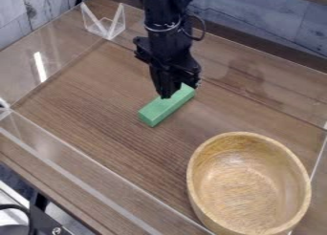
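Note:
My black gripper (165, 84) hangs over a mint-green block (163, 109), near its upper end, at the middle of the wooden table. Its fingers point down and hide part of the scene behind them; whether they are open or shut is unclear. The green block lies flat, set diagonally.
A wide light wooden bowl (250, 181) stands at the lower right. Clear plastic pieces sit at the upper left and left edge. A cable lies at the bottom left corner. The left of the table (90, 124) is mostly bare.

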